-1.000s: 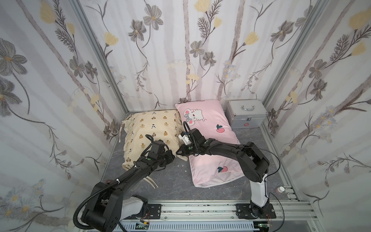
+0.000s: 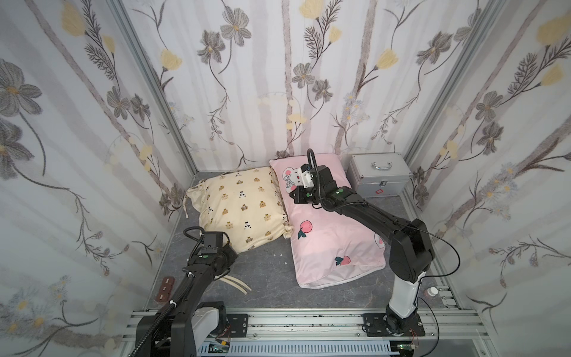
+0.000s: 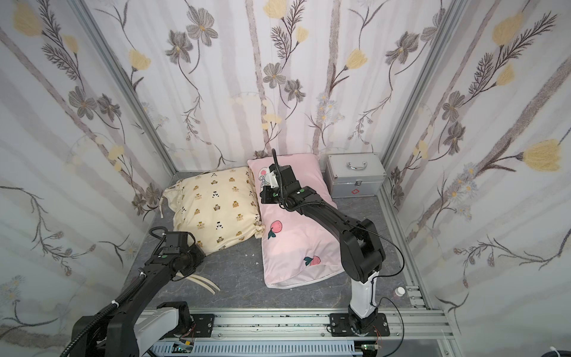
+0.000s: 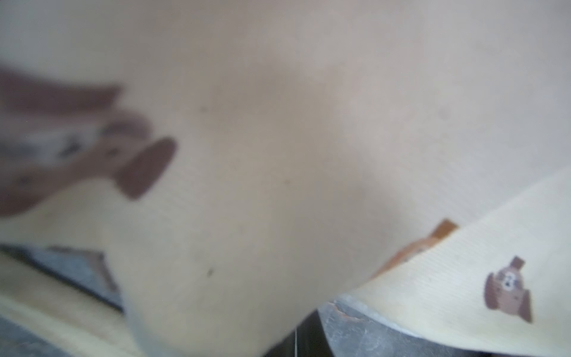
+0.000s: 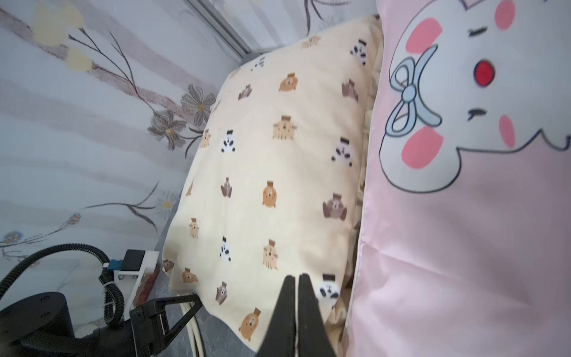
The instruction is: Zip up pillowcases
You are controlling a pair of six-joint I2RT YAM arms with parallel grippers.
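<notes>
The cream pillowcase [image 2: 241, 205] with small animal prints lies at the back left, and a pink pillowcase [image 2: 336, 238] lies beside it on the right. My left gripper is at the cream pillowcase's near left corner, shut. Cream cloth [image 4: 285, 178] fills most of the left wrist view and covers part of the fingers, so whether an edge is pinched does not show. Above the pink pillowcase's left side, my right gripper is shut with nothing visible between its fingers. No zipper pull can be made out.
A silver case [image 2: 379, 173] stands at the back right. Pale straps [image 2: 238, 284] lie on the grey floor near the left arm, and a brown object [image 2: 164, 289] sits at the left edge. Bare floor [image 2: 267, 273] lies in front of the cream pillowcase.
My left gripper has moved left along the cream pillowcase's near edge. The right gripper has risen away from the cream pillowcase's near right corner, over the pink one.
</notes>
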